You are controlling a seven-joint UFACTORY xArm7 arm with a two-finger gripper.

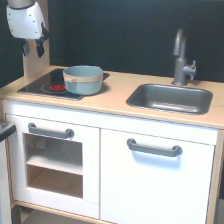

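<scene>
My gripper (34, 47) hangs in the upper left corner of the camera view, at the end of a white arm. Its dark fingers point down and look apart, with nothing visible between them. Below it and to the right, a blue-green pot (84, 85) rests upright on the black cooktop (48, 87). The gripper is well clear of the pot. What lies inside the pot is hard to make out.
A grey sink (170, 98) with a tall metal faucet (181, 58) is set into the right side of the wooden counter (114, 98). Between pot and sink the counter is clear. White cabinet doors (150, 178) with dark handles stand below.
</scene>
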